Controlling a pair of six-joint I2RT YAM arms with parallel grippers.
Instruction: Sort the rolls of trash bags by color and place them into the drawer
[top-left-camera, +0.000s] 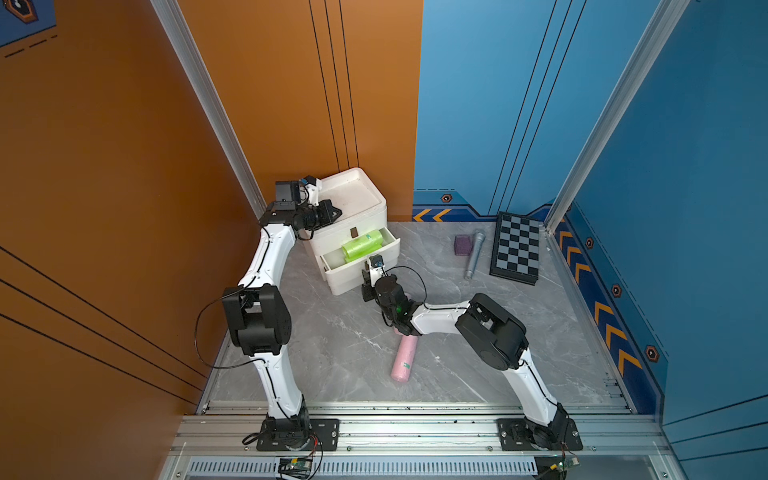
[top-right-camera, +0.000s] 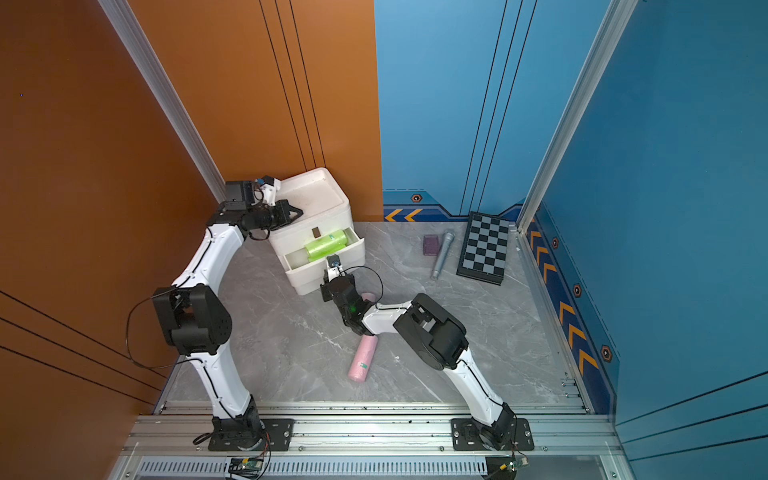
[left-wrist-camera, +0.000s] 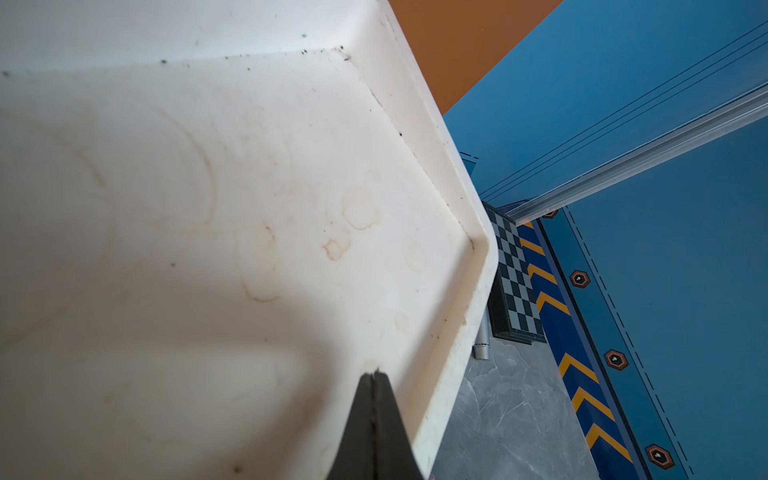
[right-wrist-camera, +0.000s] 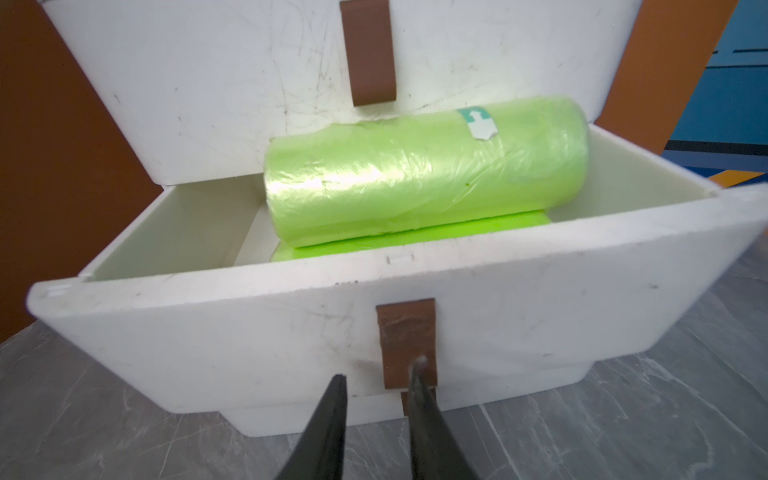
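Observation:
The white drawer unit (top-left-camera: 344, 200) stands at the back left, one drawer (right-wrist-camera: 240, 320) pulled out with green rolls (right-wrist-camera: 424, 168) inside. My right gripper is part open in front of that drawer, just below and beside its brown pull tab (right-wrist-camera: 406, 344), nothing seen between its fingers. My left gripper is shut over the tray-like top of the unit. A pink roll (top-left-camera: 404, 357) lies on the table in front; another pink one (top-right-camera: 368, 297) is largely hidden behind the right arm.
A checkered board (top-left-camera: 516, 248), a grey cylinder (top-left-camera: 475, 254) and a purple block (top-left-camera: 462, 245) lie at the back right. The table's right and front-left areas are otherwise clear.

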